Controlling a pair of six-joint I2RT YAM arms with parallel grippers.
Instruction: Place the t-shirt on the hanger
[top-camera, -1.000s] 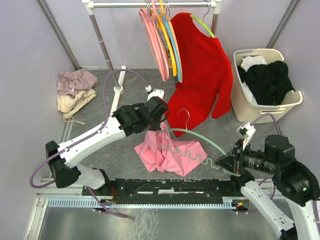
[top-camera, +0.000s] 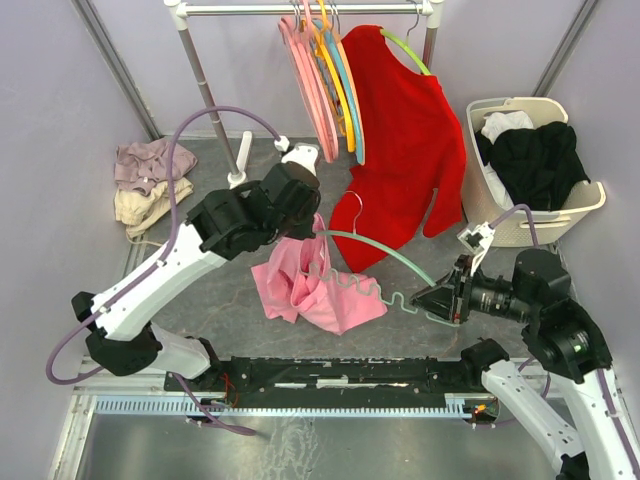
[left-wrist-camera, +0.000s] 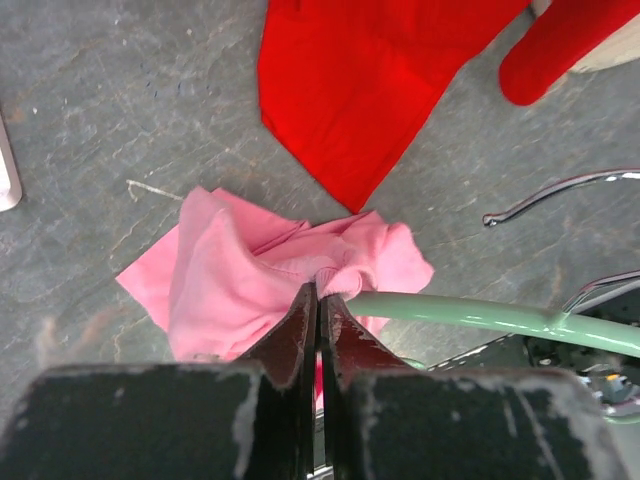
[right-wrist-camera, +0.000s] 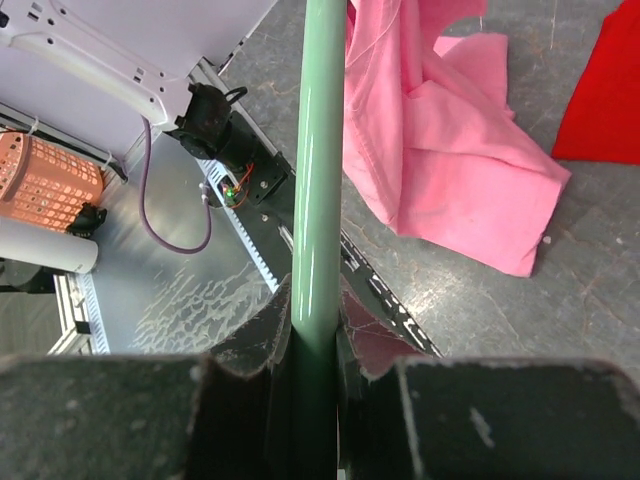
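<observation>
A pink t-shirt (top-camera: 335, 300) hangs bunched from my left gripper, which is shut on its fabric near the collar. The pale green hanger (top-camera: 395, 257) spans between the two arms, its metal hook (top-camera: 357, 212) pointing toward the rack. My right gripper is shut on the hanger near its right end. In the left wrist view the hanger's (left-wrist-camera: 470, 310) other end meets the gathered pink cloth at the fingertips; whether it is inside the neck opening is hidden. The shirt's lower part (right-wrist-camera: 480, 180) droops loosely below.
Behind stands a rack (top-camera: 240, 10) with several empty hangers (top-camera: 325, 85) and a red garment (top-camera: 400, 140). A laundry basket (top-camera: 475, 190) with dark and white clothes is at the right. Folded clothes (top-camera: 150, 170) lie at the left.
The left arm has shifted left, taking the pink shirt with it. The right gripper and the hanger have also moved left, and the hook now stands farther left.
</observation>
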